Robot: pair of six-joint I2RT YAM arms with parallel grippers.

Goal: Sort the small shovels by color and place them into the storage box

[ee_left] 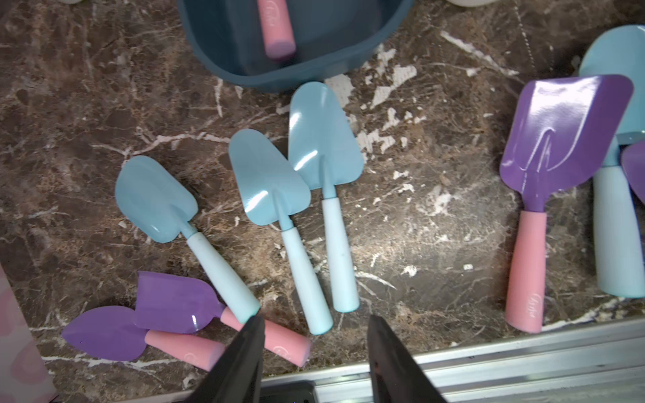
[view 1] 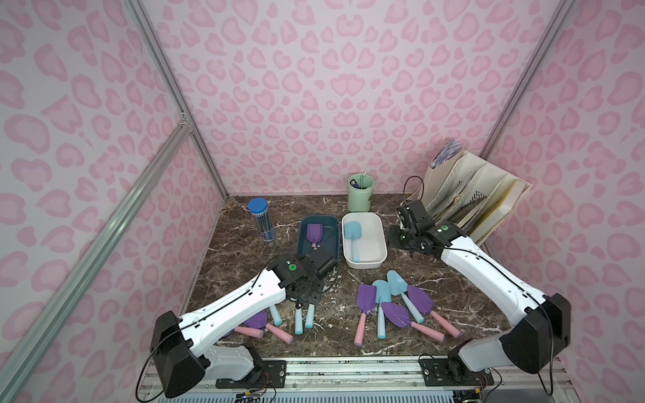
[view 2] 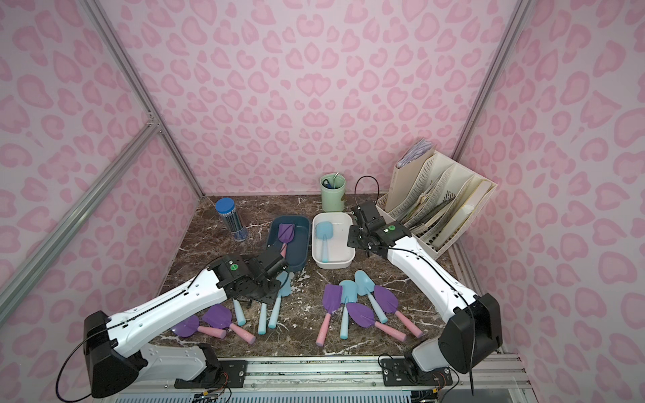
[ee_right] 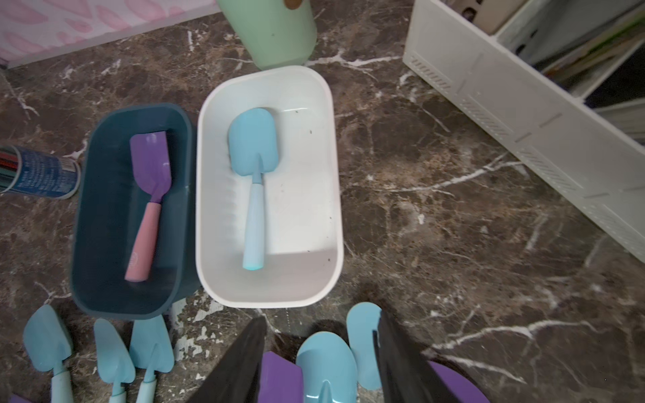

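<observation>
A purple shovel (ee_right: 150, 168) with a pink handle lies in the dark blue box (ee_right: 82, 221). Beside it, the white box (ee_right: 326, 201) holds one blue shovel (ee_right: 254, 151). Left of centre on the table are several blue shovels (ee_left: 268, 176) and two purple ones, among them a purple shovel (ee_left: 176, 302). More blue and purple shovels, including a square-bladed purple shovel (view 2: 330, 297), are spread at the front right. My left gripper hovers open above the left group, nothing between its fingers. High over the table right of the white box, my right gripper is open and empty.
A green cup (view 1: 359, 194) stands behind the white box. At the back right is a white file rack (ee_right: 530, 127) full of papers. A blue-lidded container (view 1: 262, 218) stands at the back left. Bare marble (ee_right: 443, 221) lies right of the white box.
</observation>
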